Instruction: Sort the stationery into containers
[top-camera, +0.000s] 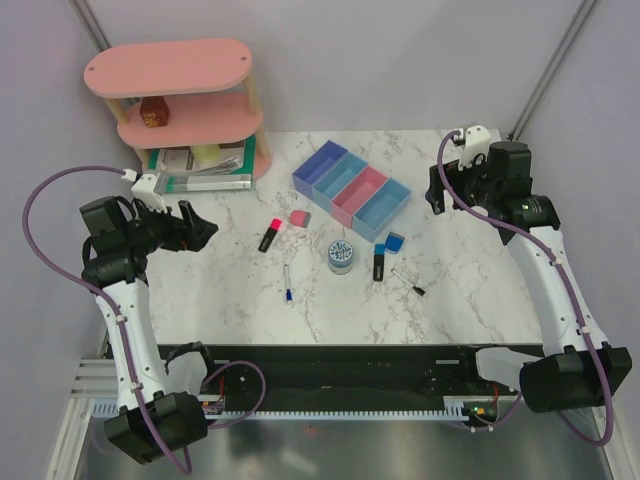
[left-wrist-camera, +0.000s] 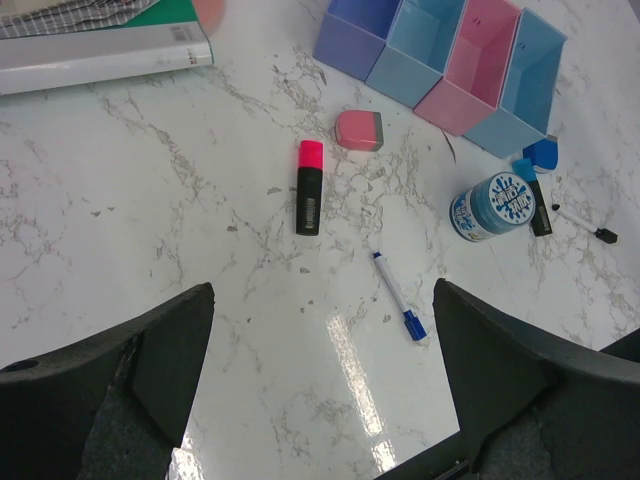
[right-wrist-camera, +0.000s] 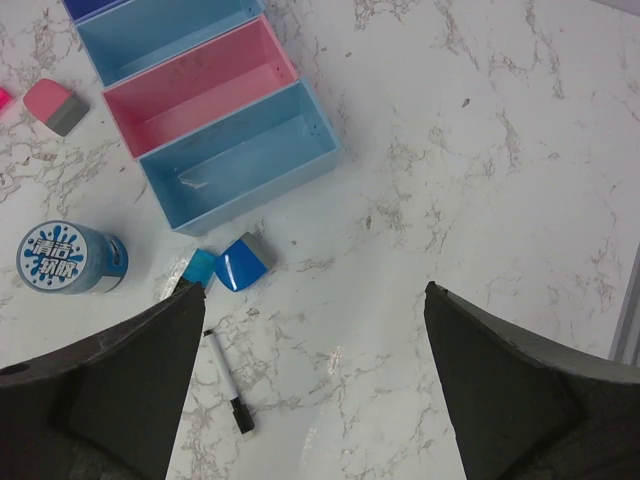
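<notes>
Four empty open bins stand in a slanted row: a purple bin (top-camera: 319, 166), a blue bin (top-camera: 338, 177), a pink bin (top-camera: 357, 192) and another blue bin (top-camera: 382, 209). Before them lie a pink-capped highlighter (left-wrist-camera: 309, 190), a pink-and-grey eraser (left-wrist-camera: 359, 130), a blue-capped marker (left-wrist-camera: 400, 297), a blue-capped highlighter (top-camera: 379, 262), a blue eraser (right-wrist-camera: 242, 262) and a black-capped marker (right-wrist-camera: 229, 382). Left of these, above the table, my left gripper (top-camera: 198, 228) is open and empty. My right gripper (top-camera: 436, 190) hangs open and empty, right of the bins.
A round blue tub (top-camera: 341, 256) stands amid the stationery. Back left is a pink shelf (top-camera: 188, 117) with books (top-camera: 208, 182) at its base and a small brown object (top-camera: 154, 111) on its middle board. Bare marble table (right-wrist-camera: 480, 200) extends on the right.
</notes>
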